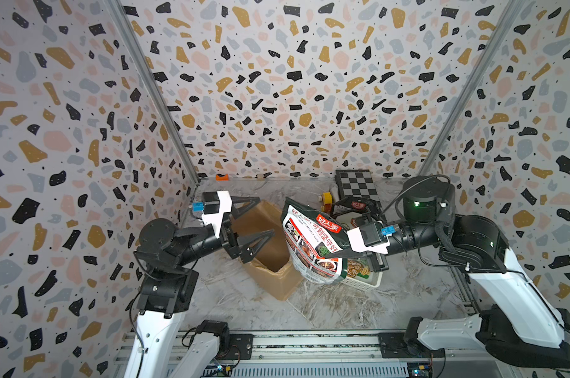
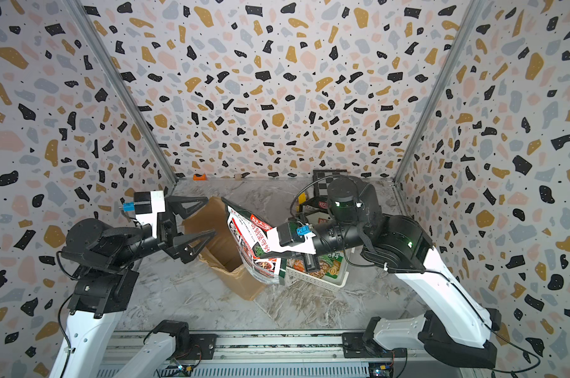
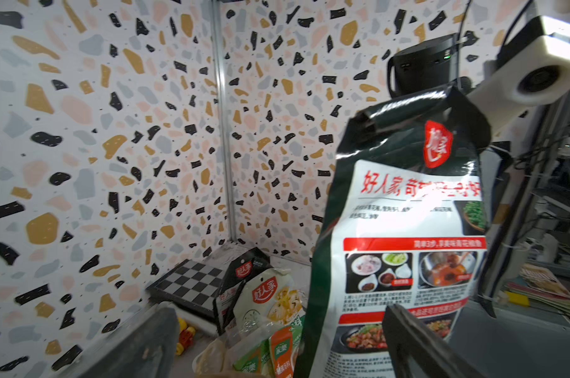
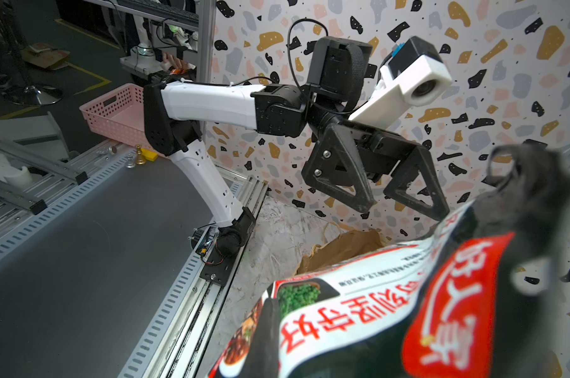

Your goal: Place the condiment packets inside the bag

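Observation:
A large green-and-white condiment packet [image 1: 313,239] hangs from my right gripper [image 1: 335,254], which is shut on its side edge; one dark finger [image 4: 269,343] lies across the packet in the right wrist view. The packet stands at the right rim of the brown paper bag [image 1: 277,281], partly overlapping it in the top views. My left gripper [image 1: 265,216] is open above the bag's left side, its fingers [image 3: 401,334] apart and pointing toward the packet. How much of the packet's bottom is below the bag's rim cannot be told.
Right of the bag is a white basket [image 1: 367,286] with several more packets [image 1: 359,267], partly under the right arm. A checkered board [image 1: 359,186] and a yellow item [image 1: 326,200] are behind it. The front table area is clear.

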